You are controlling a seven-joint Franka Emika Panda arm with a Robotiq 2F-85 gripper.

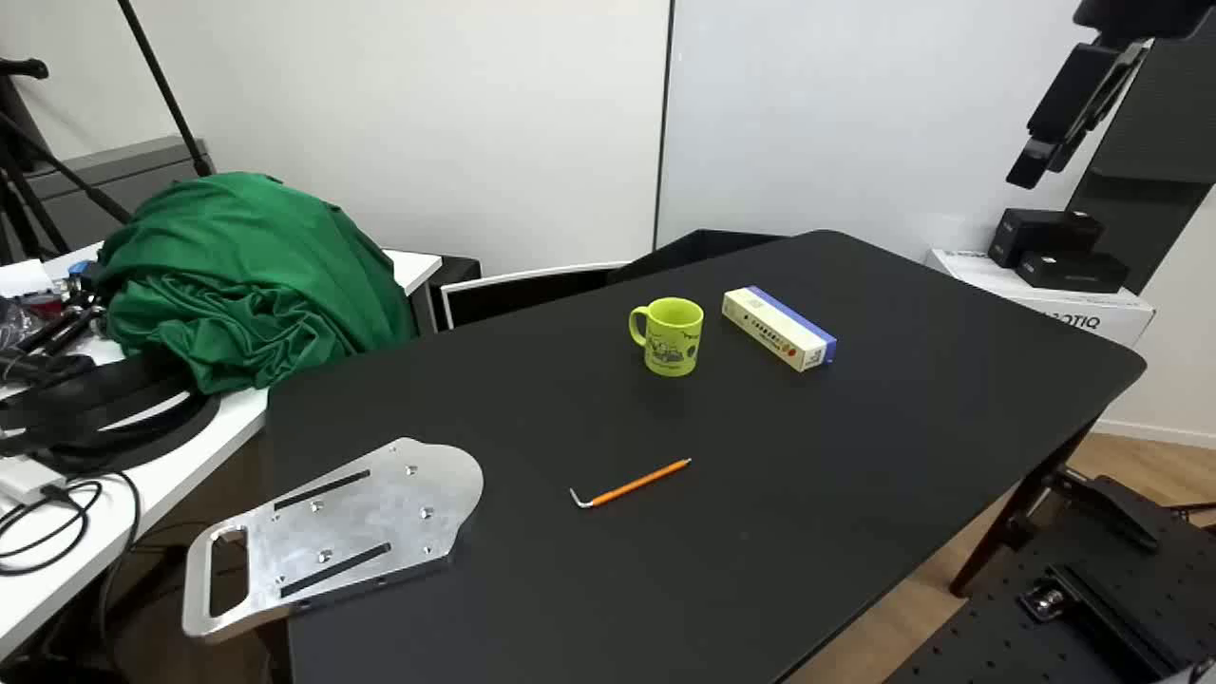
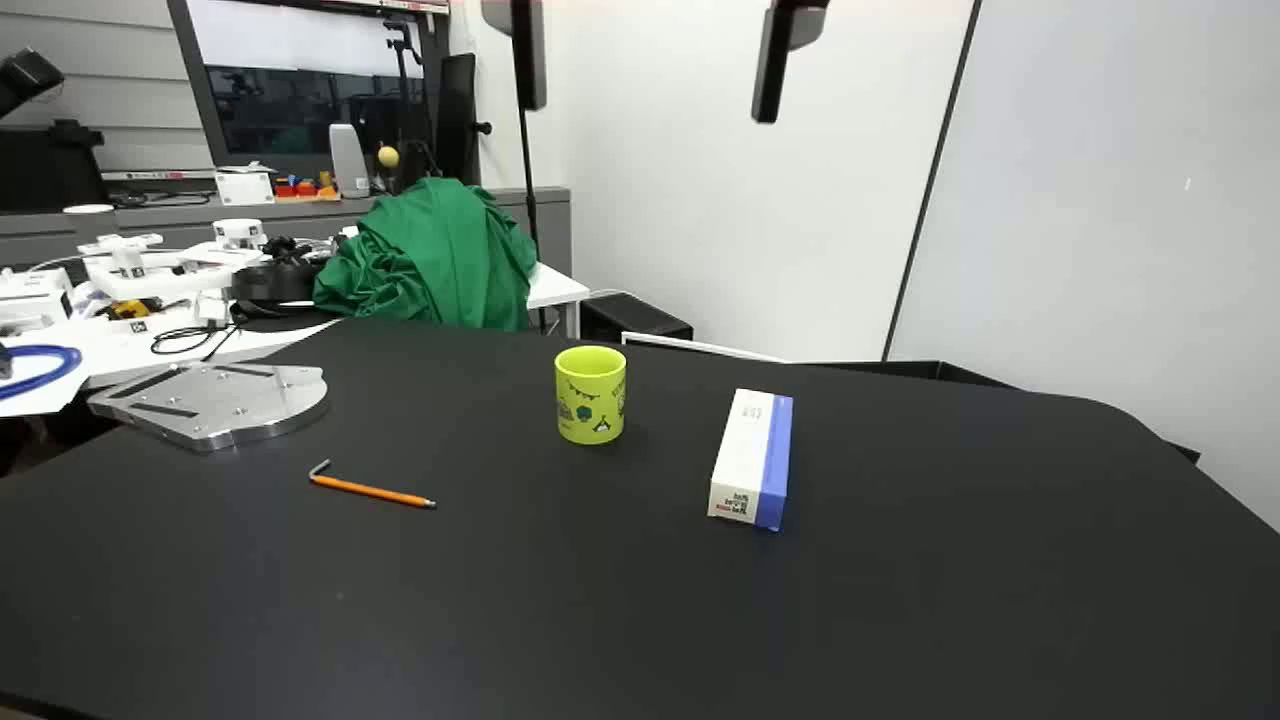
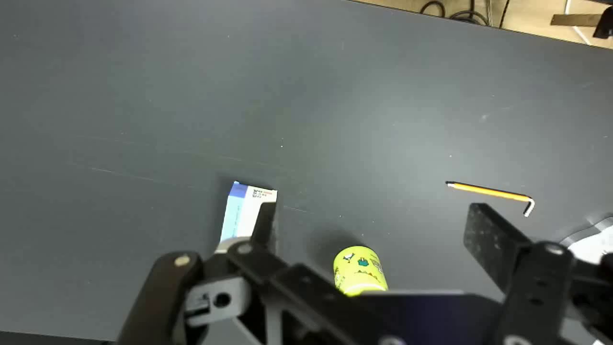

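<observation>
My gripper is open, high above the table, and nothing lies between its fingers. Only its fingertips show at the top of exterior view 2; in exterior view 1 it hangs at the upper right. A yellow-green mug (image 1: 673,337) stands upright on the table. Beside it lies a long white and blue box (image 2: 752,458). An orange hex key (image 1: 638,484) with a bent metal end rests nearer the table's front. In the wrist view the gripper's body partly covers the box (image 3: 247,210) and the mug (image 3: 359,268).
A silver metal plate (image 1: 370,513) with a handle opening overhangs the left edge of the black table. Green cloth (image 1: 245,279) is heaped on a cluttered white side table. The table's right half is clear.
</observation>
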